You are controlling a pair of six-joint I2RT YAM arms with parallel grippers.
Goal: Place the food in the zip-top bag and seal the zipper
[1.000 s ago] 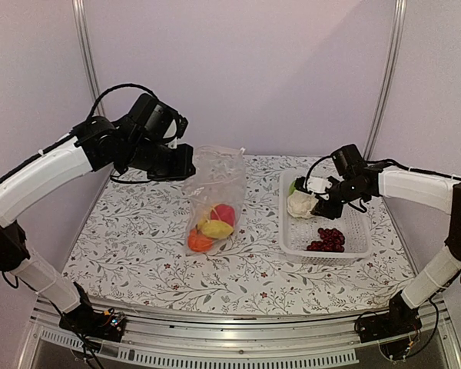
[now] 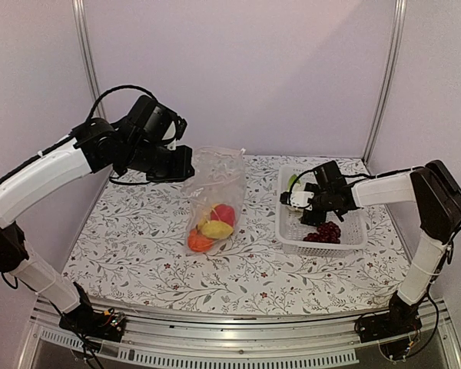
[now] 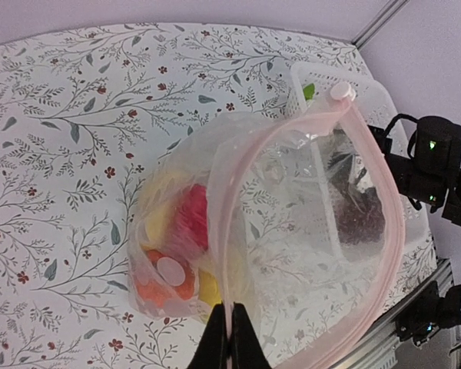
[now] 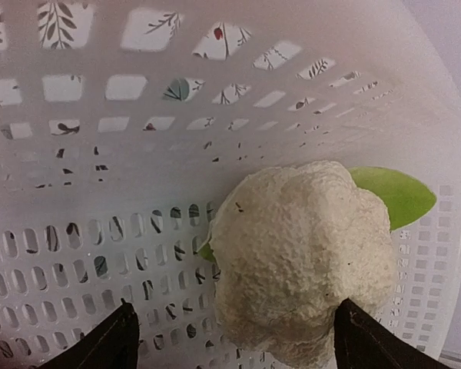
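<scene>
The clear zip top bag (image 2: 217,178) hangs from my left gripper (image 2: 189,164), its lower part resting on the table. In the left wrist view the fingers (image 3: 244,338) are shut on the pink rim, and the bag's mouth gapes wide to the right. Through the plastic show orange, yellow and red-pink food pieces. A white cauliflower (image 4: 292,254) with a green leaf (image 4: 399,196) lies in the white basket (image 2: 323,249). My right gripper reaches down into the basket, open, one finger close against the cauliflower's right side and the other well clear on the left.
Dark red grapes (image 2: 323,233) lie in the front of the basket. Its perforated wall stands close beyond the cauliflower. Patterned table (image 2: 131,254) is bare left of the bag and in front of it. A side wall (image 2: 430,100) rises to the right of the basket.
The right gripper has moved left and down to the cauliflower. The basket has shifted slightly left. The left arm has stayed about still.
</scene>
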